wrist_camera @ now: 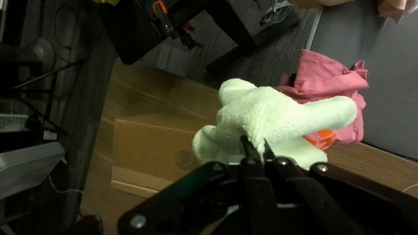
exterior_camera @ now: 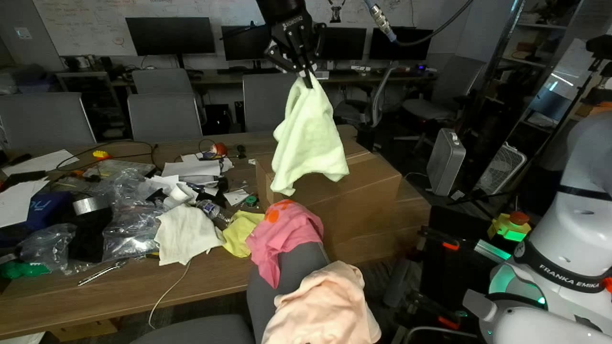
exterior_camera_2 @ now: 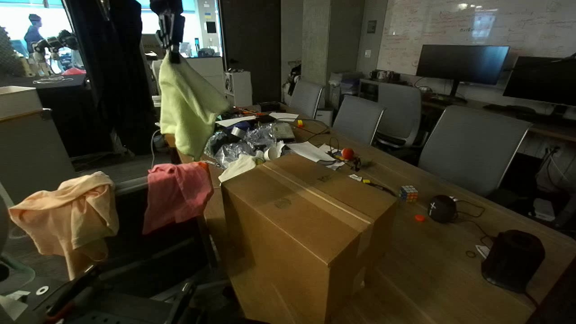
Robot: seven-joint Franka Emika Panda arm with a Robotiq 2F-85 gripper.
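A pale green cloth (exterior_camera: 310,134) hangs in the air from my gripper (exterior_camera: 307,80), which is shut on it near one end. In exterior view 2 the same cloth (exterior_camera_2: 189,105) drapes clear of the chair and the box. From the wrist view, the cloth (wrist_camera: 270,113) bunches up around the fingertips and spreads below them. A pink cloth (exterior_camera: 287,229) with orange spots lies over the top of the grey chair back. On that chair, nearer the camera, rests a peach cloth (exterior_camera: 324,306).
A large cardboard box (exterior_camera_2: 302,200) stands on the wooden table, close to the hanging cloth. White (exterior_camera: 188,232) and yellow (exterior_camera: 241,232) cloths lie beside it. Plastic bags (exterior_camera: 129,212), papers and tools clutter the table's left side.
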